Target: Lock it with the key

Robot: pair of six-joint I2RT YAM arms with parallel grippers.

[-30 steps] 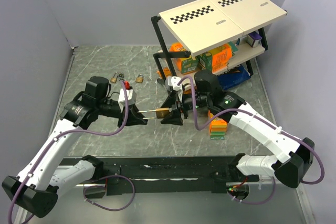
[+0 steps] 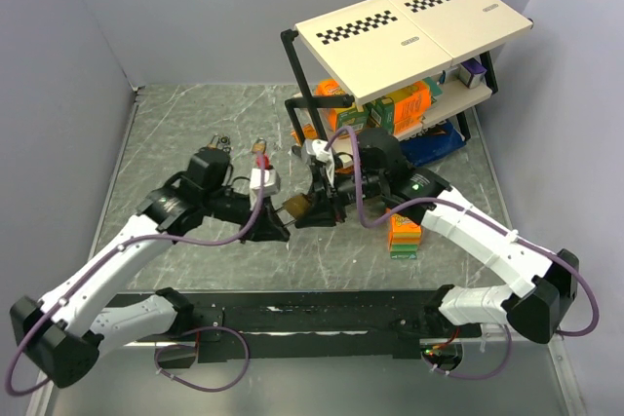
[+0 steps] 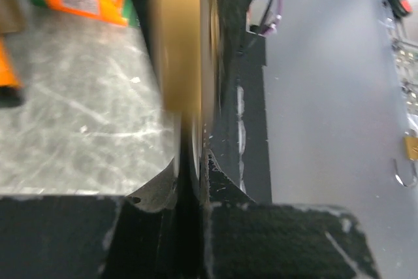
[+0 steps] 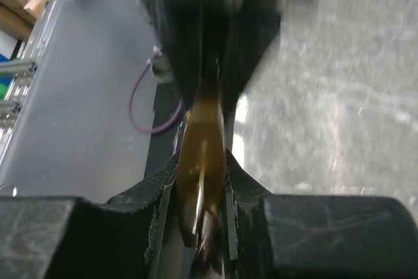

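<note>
A brass padlock with a silver shackle hangs between my two grippers, above the middle of the grey worktop. My right gripper is shut on its body, seen close up as a blurred brass block in the right wrist view. From the left, my left gripper is shut on the shackle, pressed close to the padlock; the brass fills the centre of the left wrist view. No key can be made out in either hand.
Small padlocks and metal pieces lie at the back of the worktop. A shelf with orange boxes and a blue pack stands at the back right; more orange boxes lie beside my right arm.
My left arm has moved toward the right and forward, closer to the padlock, and is motion-blurred. The gap of bare shackle between the grippers has narrowed. The right arm is nearly still.
</note>
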